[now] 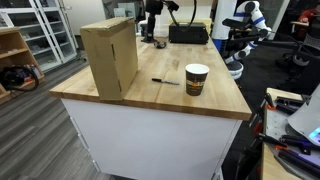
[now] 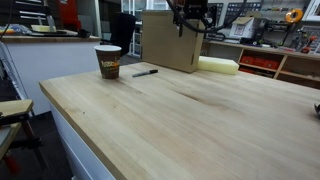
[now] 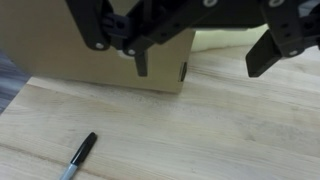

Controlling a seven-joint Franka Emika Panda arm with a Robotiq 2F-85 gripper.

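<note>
My gripper stands open, its two fingers wide apart with nothing between them. Exterior view 1 has the gripper (image 1: 166, 22) at the top, right of a tall cardboard box (image 1: 110, 60). From exterior view 2, the gripper (image 2: 192, 22) appears high, overlapping the top of the box (image 2: 168, 42). The wrist view looks down past the fingers to the brown box (image 3: 120, 72) and bare wood. On the table lies a dark marker (image 1: 166, 81), also seen at lower left as the marker (image 3: 80, 155) in the wrist view. A dark paper cup (image 1: 196, 79) stands upright nearby.
A pale yellow block (image 2: 218, 66) lies beside the box. Dark small items (image 1: 155, 42) and a black case (image 1: 189, 33) sit toward the far end of the table. Much of the wooden tabletop (image 2: 200, 120) is clear.
</note>
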